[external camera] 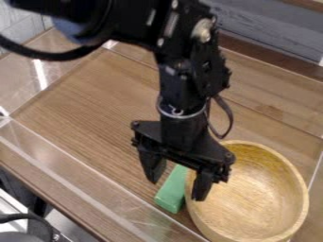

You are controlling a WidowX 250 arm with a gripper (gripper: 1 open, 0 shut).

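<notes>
My black gripper (180,163) hangs low over the front right of the wooden table, its fingers apart, directly above a green block (172,196). A round wooden bowl (259,198) sits at the right, close beside the block and partly behind the gripper. The gripper hides the upper end of the block. I see nothing held between the fingers.
The wooden table top (79,113) is clear on the left and at the back. A transparent edge runs along the left and front. The arm covers much of the middle of the view.
</notes>
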